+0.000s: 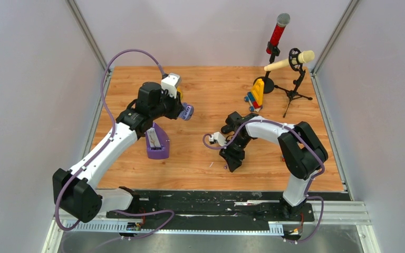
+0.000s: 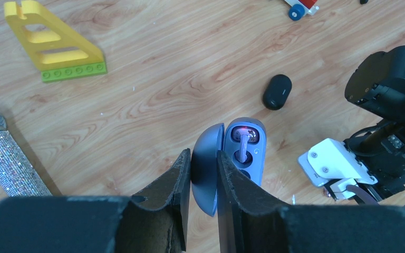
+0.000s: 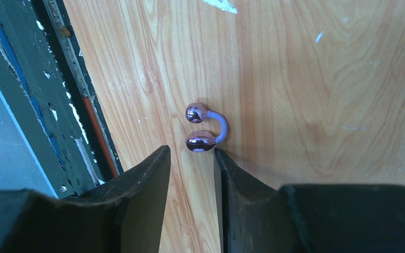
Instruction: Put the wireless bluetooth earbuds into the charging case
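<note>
My left gripper is shut on the opened charging case (image 2: 257,168), holding it above the table. The case's rounded blue lid (image 2: 205,171) stands beside the fingers, and one lilac earbud (image 2: 244,147) sits in the upper part of the base. Lower in the base, dark hollows show, partly hidden by a finger. A second earbud (image 3: 221,124), a curved lilac band with two shiny ends, lies on the wooden table. My right gripper is open low over it, the nearer end appearing just beyond the gap between the fingertips. Whether they touch, I cannot tell.
A purple holder (image 1: 158,153) stands below the left arm. Near the right arm lies a black oval object (image 2: 277,91). Toys (image 1: 257,96) and two stands with a microphone (image 1: 278,35) and a cream tube (image 1: 289,61) occupy the back right. The table centre is partly hidden by my right gripper.
</note>
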